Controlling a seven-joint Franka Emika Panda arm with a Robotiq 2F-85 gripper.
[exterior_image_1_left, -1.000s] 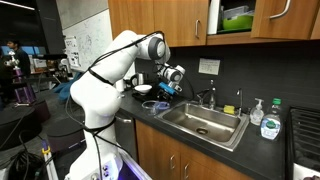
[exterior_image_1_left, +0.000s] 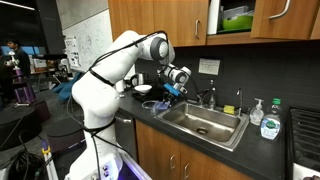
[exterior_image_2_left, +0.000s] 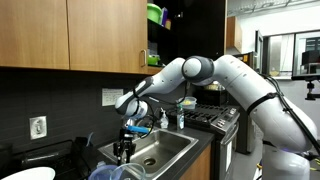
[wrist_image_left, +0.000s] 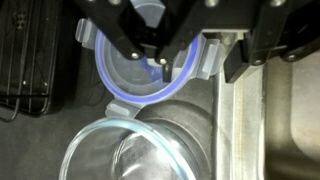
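Note:
Over a clear lid with a blue ring and side tabs (wrist_image_left: 128, 95), my gripper points down in the wrist view, its dark fingers covering part of the lid. The fingertips sit apart, one over the lid and the other near the sink's rim. A round clear glass container (wrist_image_left: 75, 155) lies beside the lid, overlapping its lower edge in that view. From the side, the gripper (exterior_image_2_left: 123, 158) is low over the counter, close to the clear ware (exterior_image_2_left: 103, 173) left of the sink.
The steel sink (exterior_image_1_left: 208, 124) with its faucet (exterior_image_1_left: 211, 98) borders the lid on one side. A black rack (wrist_image_left: 28, 55) stands on the other. Soap bottles (exterior_image_1_left: 271, 122) are beyond the sink, and wooden cabinets (exterior_image_2_left: 68, 32) hang above.
The gripper has come down toward the counter since a second ago. The sink and bottles have not moved.

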